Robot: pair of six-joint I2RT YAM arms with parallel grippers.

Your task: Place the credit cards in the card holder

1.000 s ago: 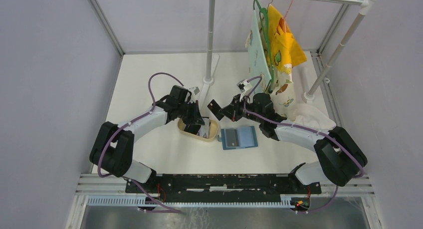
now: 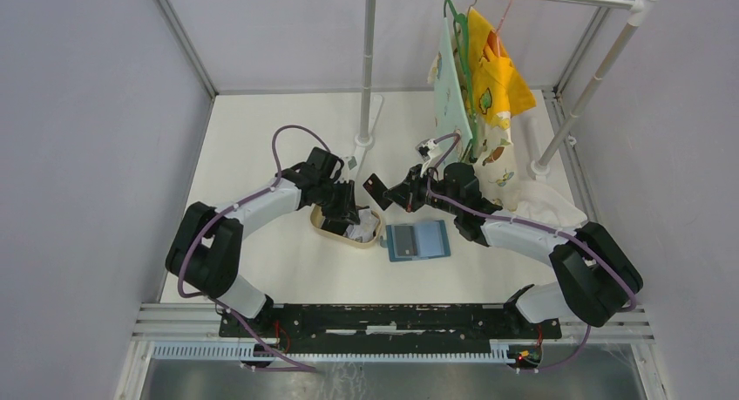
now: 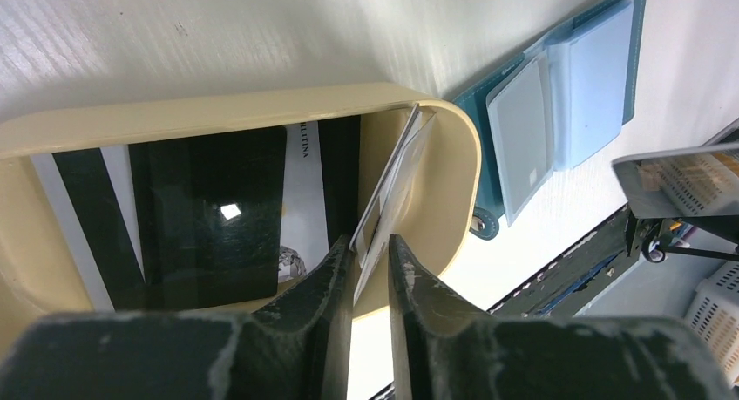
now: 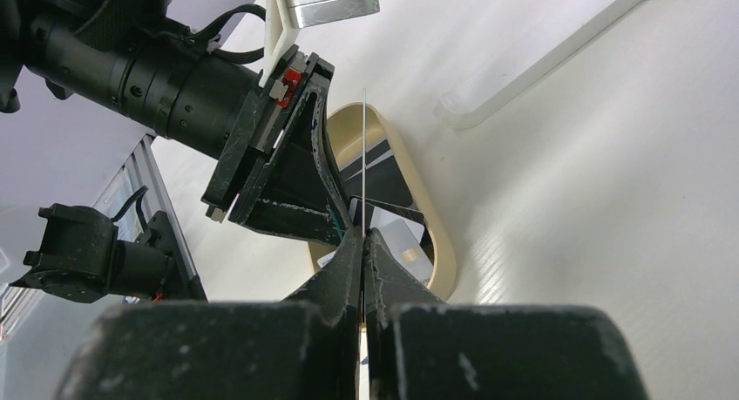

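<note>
A tan tray (image 2: 326, 234) holds black and white cards (image 3: 212, 217); at its end in the left wrist view a few white cards (image 3: 396, 182) lean upright. My left gripper is over that end, its fingertips close together at those cards, partly open; whether it grips one is unclear. My right gripper is shut on a thin dark card (image 2: 376, 191), held aloft beside the tray, seen edge-on in the right wrist view. The blue card holder (image 2: 416, 240) lies open on the table right of the tray, with clear sleeves.
A garment rack (image 2: 366, 69) with hanging clothes (image 2: 488, 77) stands at the back right, its foot behind the tray. The table (image 2: 244, 130) is clear at the back left and in front of the holder.
My left arm has shifted slightly right and toward the back over the tray, and the white cards under it have shifted a little. The right arm holds still with its card.
</note>
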